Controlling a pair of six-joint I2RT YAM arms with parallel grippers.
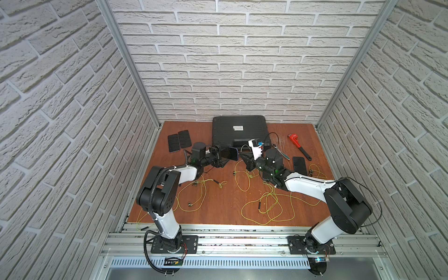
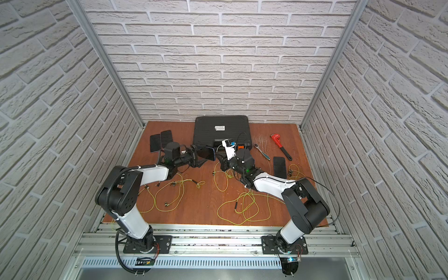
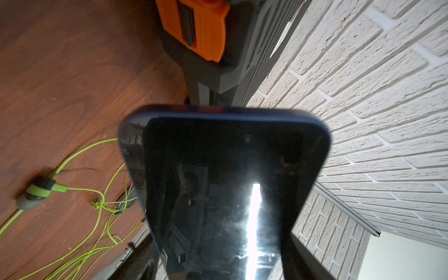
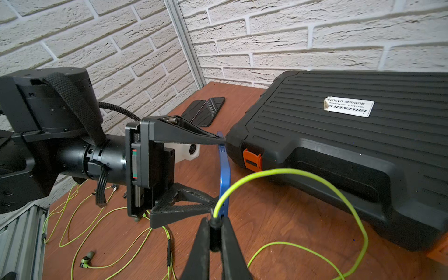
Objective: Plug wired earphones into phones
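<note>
My left gripper (image 1: 217, 156) is shut on a dark phone with a blue frame (image 3: 219, 177), held upright above the table; its bottom edge faces my right gripper. My right gripper is shut on the black plug of a yellow earphone cable (image 4: 280, 171), which arches up from it. In the right wrist view the plug appears in front of the phone's blue edge (image 4: 224, 172); whether it touches cannot be told. More yellow earphones (image 3: 39, 191) lie tangled on the wooden table.
A black case (image 4: 345, 130) with orange latches stands at the back middle. Dark phones (image 1: 173, 142) lie at the back left and another (image 1: 299, 166) at the right, near a red wrench (image 1: 298, 147) and a spanner (image 2: 261, 151). Loose cables cover much of the front table.
</note>
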